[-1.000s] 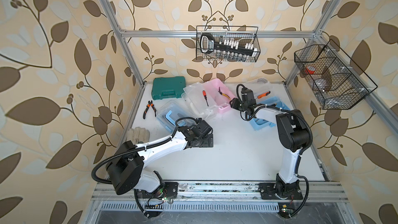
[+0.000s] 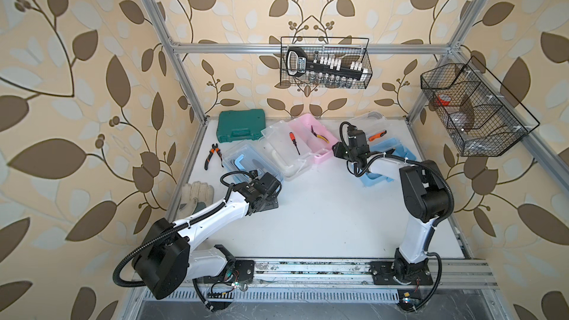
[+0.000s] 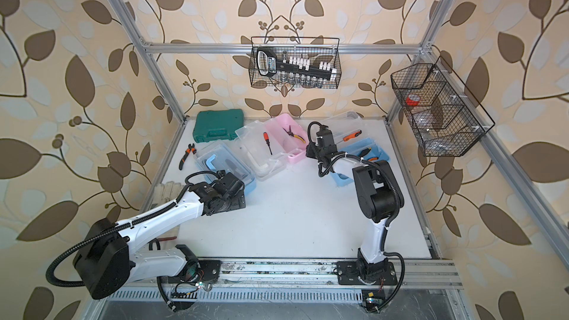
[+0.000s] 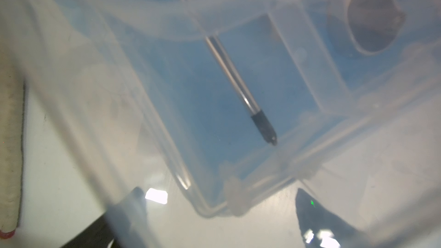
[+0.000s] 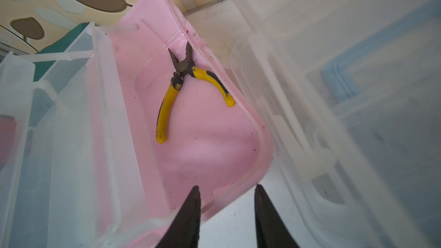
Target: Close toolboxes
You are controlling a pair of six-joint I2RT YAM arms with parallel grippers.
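A pink toolbox (image 2: 319, 148) holds yellow pliers (image 5: 166, 110), its clear lid (image 2: 276, 148) open leftward with a screwdriver (image 2: 292, 138) on it. My right gripper is at the pink box's near rim; what sits between its fingers is unclear. A clear-lidded blue toolbox (image 2: 249, 160) is at left, my left gripper over its near end, fingers apart under blurred clear plastic. A second blue toolbox (image 3: 373, 145) stands at right, its clear lid (image 3: 343, 118) behind it.
A green case (image 2: 240, 123) is at back left, black-orange pliers (image 2: 213, 155) and gloves (image 2: 195, 195) along the left edge. Wire baskets (image 2: 326, 77) hang on the walls. The table's front middle is clear.
My left arm has moved leftward over the left blue toolbox. My right gripper has shifted very slightly to the right.
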